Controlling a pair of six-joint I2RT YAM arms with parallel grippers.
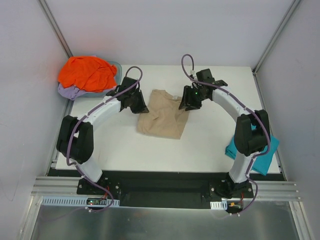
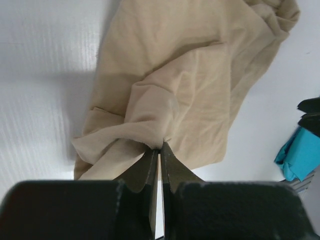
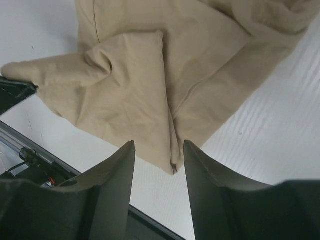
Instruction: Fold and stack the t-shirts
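A beige t-shirt (image 1: 162,120) lies rumpled and partly folded mid-table, with a loose flap across it. My left gripper (image 1: 143,110) is shut on a bunched fold of the beige t-shirt (image 2: 190,110) at its left. My right gripper is open above the right side of the beige t-shirt (image 3: 120,110), nothing between its fingers. The left gripper's tip shows at the left of the right wrist view, by the lifted fold.
A tub with an orange cloth (image 1: 86,72) and a lilac cloth (image 1: 72,91) stands back left. A teal cloth (image 1: 262,155) lies front right, under the right arm. The table (image 1: 100,145) is clear around the t-shirt.
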